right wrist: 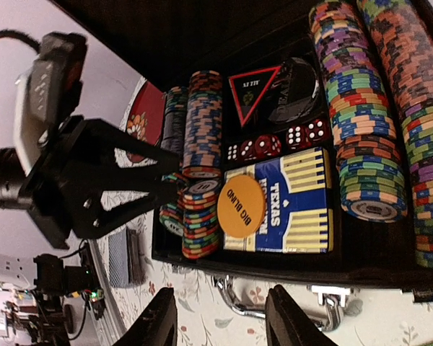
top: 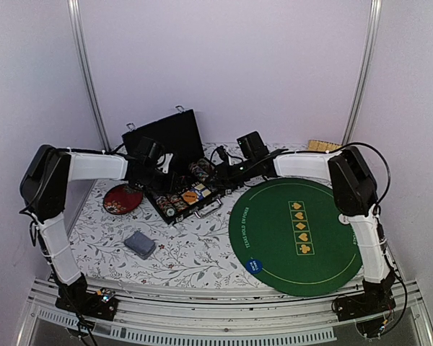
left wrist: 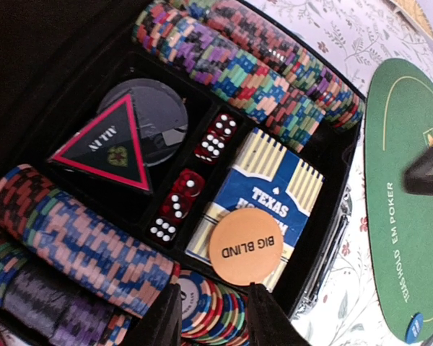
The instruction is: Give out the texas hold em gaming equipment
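Observation:
An open black chip case (top: 172,218) holds chip stacks (left wrist: 79,238), red dice (left wrist: 177,205), a triangular marker (left wrist: 110,148), a clear disc and a Texas Hold'em card box (right wrist: 296,202) with an orange BIG BLIND button (left wrist: 245,246) on it. My left gripper is over the case's left part, fingers apart, nothing visible between them. My right gripper hangs at the case's front edge near the handle, fingers apart and empty. The green poker mat (top: 267,238) lies to the right, with a blue button (top: 254,265) and a white button (top: 344,218).
A red plate (top: 121,198) sits left of the case, a grey-blue stack (top: 139,244) in front of it. A tan wooden item (top: 323,145) is at the back right. The front middle table is clear.

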